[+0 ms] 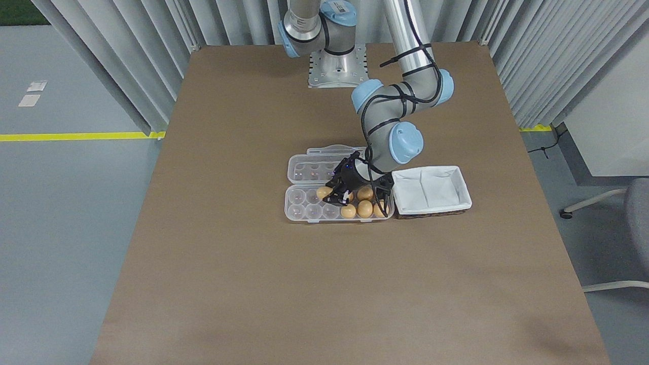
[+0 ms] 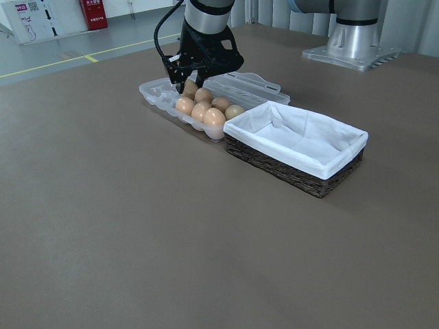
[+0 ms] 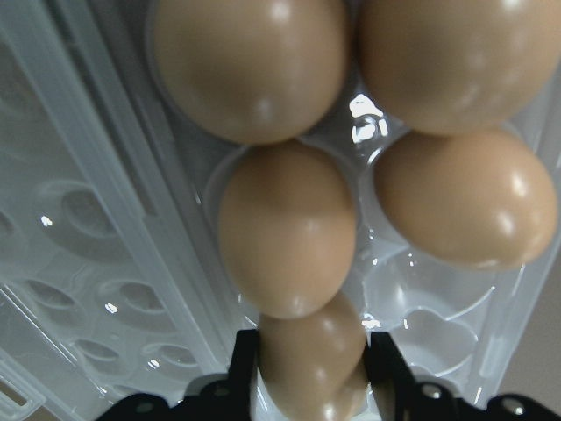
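Note:
A clear plastic egg carton [image 1: 296, 210] with its lid open holds several brown eggs [image 1: 364, 209], mostly in its right part; empty cups show at the left. My gripper is down in the carton, its two black fingers closed against the sides of an egg [image 3: 311, 346] at the bottom of the wrist view. In the left view the gripper [image 2: 188, 83] is over the far end of the egg group. A white-lined wicker basket [image 1: 430, 188] stands just right of the carton.
The robot base [image 1: 337, 72] is bolted at the back of the brown table [image 1: 243, 274]. The table is clear in front of the carton and on both sides beyond the carton and basket.

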